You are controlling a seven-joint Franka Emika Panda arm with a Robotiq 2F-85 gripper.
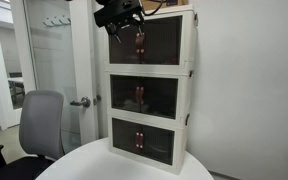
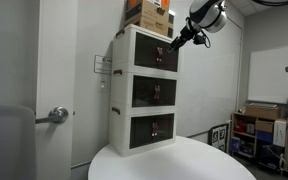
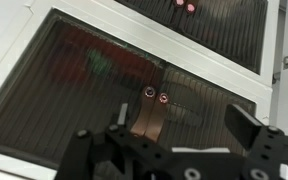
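A white cabinet [image 1: 184, 80] of three stacked units stands on a round white table [image 1: 84, 165]. Each unit has dark double doors, all shut, with reddish-brown handles in the middle. The top doors [image 2: 154, 52], middle doors [image 2: 152, 91] and bottom doors [image 2: 151, 129] all show. Up at the top unit, my gripper [image 1: 129, 30] hangs in front of the doors, its fingers apart. In the wrist view the open gripper faces a pair of brown handles [image 3: 150, 115], with nothing held. Contact with the handles cannot be told.
Cardboard boxes [image 2: 150, 16] sit on the cabinet. A grey chair [image 1: 42, 125] and a door with a lever handle [image 1: 81, 102] are at the left. The table is bare in front of the cabinet; shelves [image 2: 259, 132] stand far right.
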